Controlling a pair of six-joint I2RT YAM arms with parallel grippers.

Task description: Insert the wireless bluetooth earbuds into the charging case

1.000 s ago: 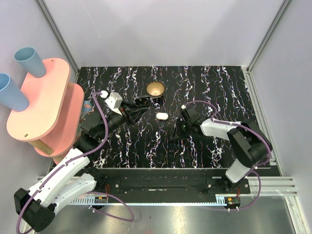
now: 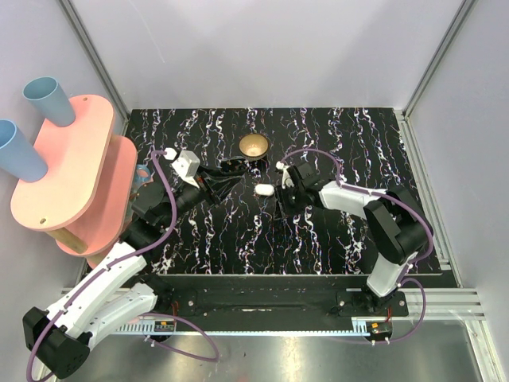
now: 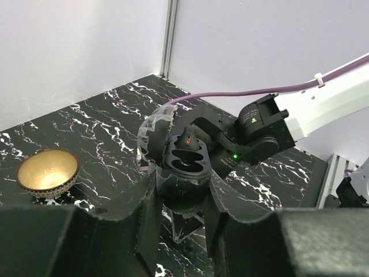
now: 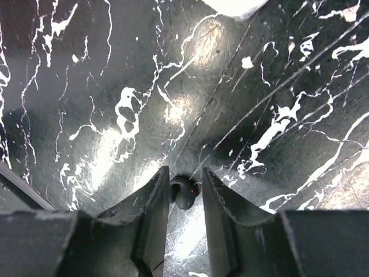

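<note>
In the left wrist view, the dark charging case (image 3: 184, 167) is clamped by my left gripper, its lid raised. One black earbud (image 3: 187, 140) with a red light stands in a socket of the case; another socket beside it looks empty. From above, that case (image 2: 233, 164) is raised over the left-middle of the table. A second black earbud (image 4: 184, 196) with a small red light shows between the fingertips of my right gripper, low over the marbled table. Those fingers are parted around it, and contact cannot be made out.
A gold bowl (image 2: 254, 146) stands at the back middle. Between the two arms lies a small white object (image 2: 264, 190). A pink two-tier stand (image 2: 67, 171) with blue cups (image 2: 49, 101) occupies the left side. The table's front middle is clear.
My right arm has shifted left and slightly toward the back, close to the white object. The left arm and the case have stayed still.
</note>
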